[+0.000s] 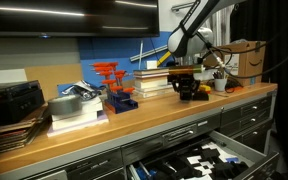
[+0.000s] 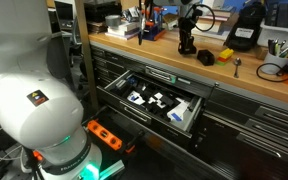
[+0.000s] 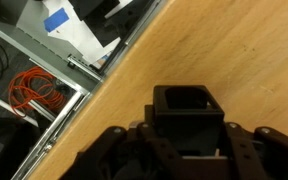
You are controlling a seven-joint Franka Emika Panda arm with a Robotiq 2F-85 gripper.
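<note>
In the wrist view my gripper is shut on a black, block-like object [image 3: 187,105], whose top shows between the fingers. Below that top, the dark fingers and shadow hide the rest of it. Exterior view 1 has the gripper [image 1: 187,88] low over the wooden countertop [image 1: 104,131], toward its right half. From the other side, the gripper [image 2: 187,46] shows as a dark shape just above the counter; whether the object touches the wood I cannot tell.
Below the counter an open drawer [image 2: 154,107] holds dark and white items. Books [image 1: 152,82], red-topped items [image 1: 105,70], a metal pot [image 1: 65,105] and a cardboard box [image 1: 246,60] line the back. Bare wood lies along the front of the counter.
</note>
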